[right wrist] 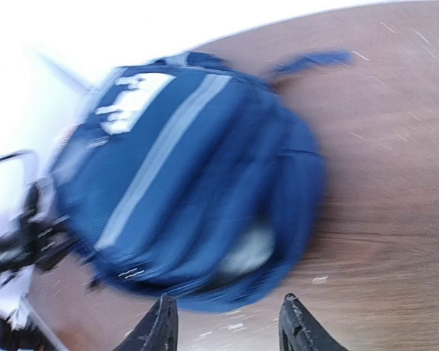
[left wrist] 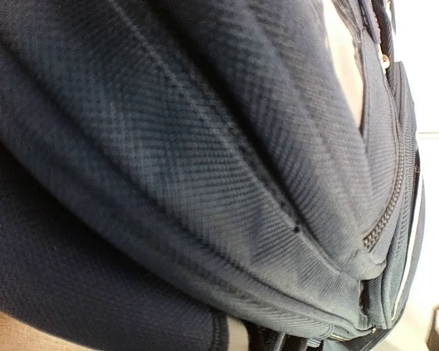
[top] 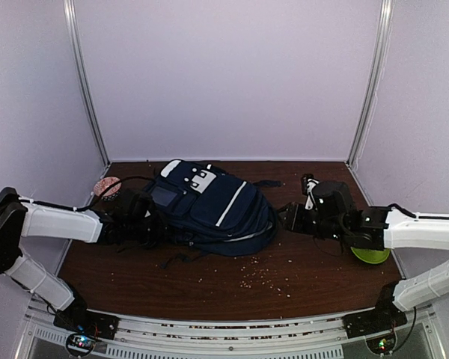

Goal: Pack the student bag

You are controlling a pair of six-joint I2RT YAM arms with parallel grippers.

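Observation:
A dark blue backpack lies on its back on the brown table, its white patch and stripe facing up. In the right wrist view the backpack is blurred, with something pale showing in an opening near its right end. My left gripper is against the bag's left side; fabric fills the left wrist view, which does not show its fingers. By the bag's right end, my right gripper is open with nothing between its fingers.
A green plate sits at the table's right edge, partly under the right arm. A pink patterned item lies at the far left. Small crumbs are scattered over the otherwise clear front of the table.

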